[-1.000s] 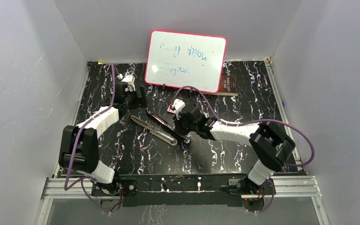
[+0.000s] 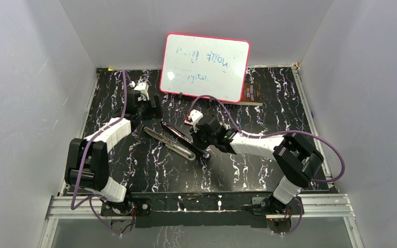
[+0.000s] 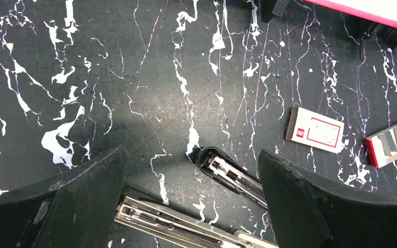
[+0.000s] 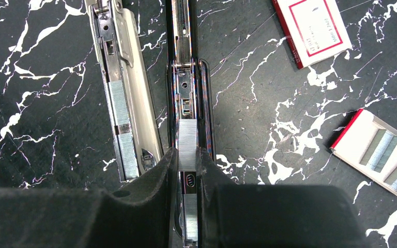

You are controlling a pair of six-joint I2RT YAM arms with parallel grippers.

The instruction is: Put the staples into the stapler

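In the right wrist view the black stapler (image 4: 207, 103) lies opened lengthwise. My right gripper is shut on a staple strip (image 4: 187, 137), which sits over the stapler's channel; whether it rests on the channel floor I cannot tell. Another strip (image 4: 191, 217) lies in the same channel, nearer the bottom of the view. Beside it, the silver stapler (image 4: 140, 103) is open too, with two strips (image 4: 119, 106) in its channel. Above the staplers' far ends, my left gripper hangs open and empty.
A white staple box (image 4: 318, 31) and an opened box tray (image 4: 377, 150) holding several strips lie right of the black stapler. The whiteboard (image 2: 205, 64) stands at the back, near a brown book (image 2: 252, 94). The table's right side is clear.
Only a very slight shift of the right arm shows in the top view. The left arm and both staplers stay where they were.
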